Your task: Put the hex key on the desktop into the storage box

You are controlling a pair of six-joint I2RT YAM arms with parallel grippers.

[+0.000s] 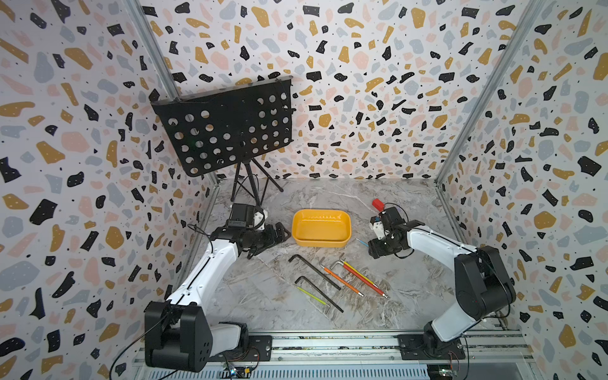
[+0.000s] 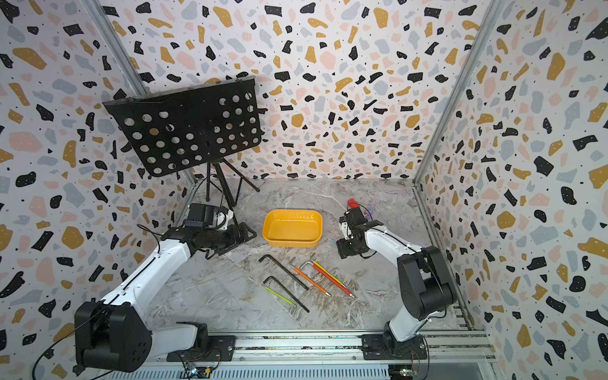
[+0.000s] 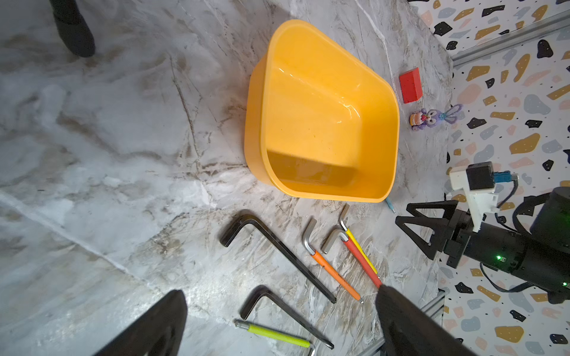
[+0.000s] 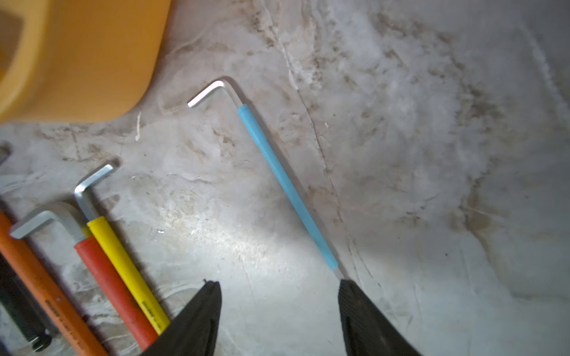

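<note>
The yellow storage box [image 1: 321, 243] stands empty at the middle of the desk. In the right wrist view a hex key with a blue sleeve [image 4: 287, 184] lies on the desktop beside the box, its bent end toward it. Over this key's straight end hovers my right gripper, fingers apart and nothing between them. Front of the box lie a long black key [image 3: 279, 246], a shorter black key [image 3: 291, 311], and keys with green [image 3: 273, 334], orange [image 3: 335, 275], red [image 3: 361, 261] and yellow [image 3: 363, 249] sleeves. My left gripper is open and empty, left of the box.
A red block [image 3: 411, 85] and a small purple figure [image 3: 433, 117] sit behind the right gripper. At the back left a black perforated panel [image 1: 228, 126] rises on a tripod. Bare marble lies at the front left and front right.
</note>
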